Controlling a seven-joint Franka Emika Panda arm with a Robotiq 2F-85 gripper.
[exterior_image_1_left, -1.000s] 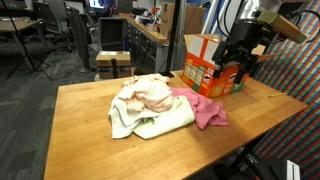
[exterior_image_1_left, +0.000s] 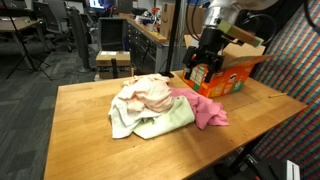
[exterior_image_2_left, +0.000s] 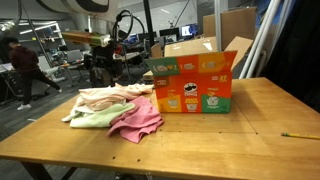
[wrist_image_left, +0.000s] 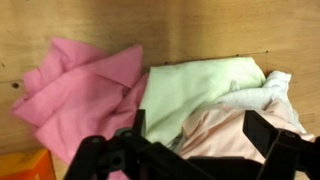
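A loose pile of cloths lies on the wooden table (exterior_image_1_left: 90, 120). It has a peach cloth (exterior_image_1_left: 148, 93), a pale green cloth (exterior_image_1_left: 165, 120) and a pink cloth (exterior_image_1_left: 205, 106) at the side nearest the box. A white cloth (wrist_image_left: 262, 93) shows beneath the peach one in the wrist view. My gripper is open over the pile, its fingers (wrist_image_left: 262, 130) wide apart. Between them the pale green, peach and white cloths show, lying below on the table. In exterior view 1 the gripper (exterior_image_1_left: 197, 68) hangs well above the cloths, touching none of them.
An orange, red and green cardboard box (exterior_image_2_left: 195, 85) with raised flaps stands beside the pink cloth. A pencil (exterior_image_2_left: 299, 136) lies on the far side of the table. The table's left part in exterior view 1 is bare.
The cloths have not moved.
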